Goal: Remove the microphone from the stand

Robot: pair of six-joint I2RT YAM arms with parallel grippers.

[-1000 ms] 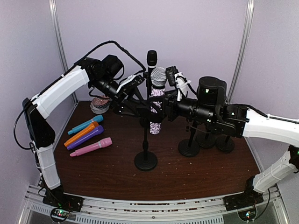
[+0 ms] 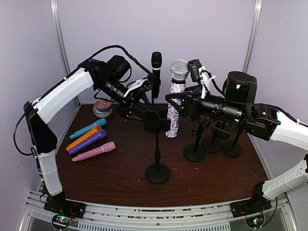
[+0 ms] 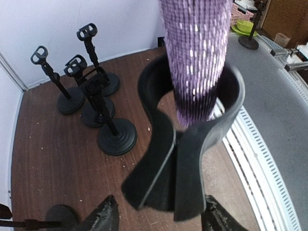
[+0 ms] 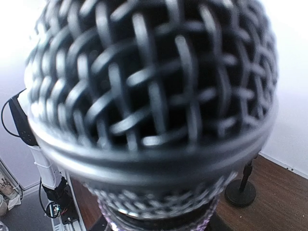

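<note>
A glittery microphone with silver head (image 2: pixel 179 70) is held by my right gripper (image 2: pixel 179 102), shut on it; its grille (image 4: pixel 154 82) fills the right wrist view. In the left wrist view, its sparkly body (image 3: pixel 195 62) rises above the black clip (image 3: pixel 159 178) of the stand (image 2: pixel 157 172), its lower end still seen within the clip's ring from this angle. My left gripper (image 2: pixel 144 113) is at the clip; whether its fingers grip it is unclear.
Several coloured microphones (image 2: pixel 94 150) lie at the left, a bowl (image 2: pixel 102 109) behind them. Empty stands (image 2: pixel 194 153) stand at the right. Another black microphone (image 2: pixel 156 67) stands at the back. The front table is clear.
My right gripper and the glittery microphone have moved up and right from the left gripper. The stand has shifted slightly right and toward the front.
</note>
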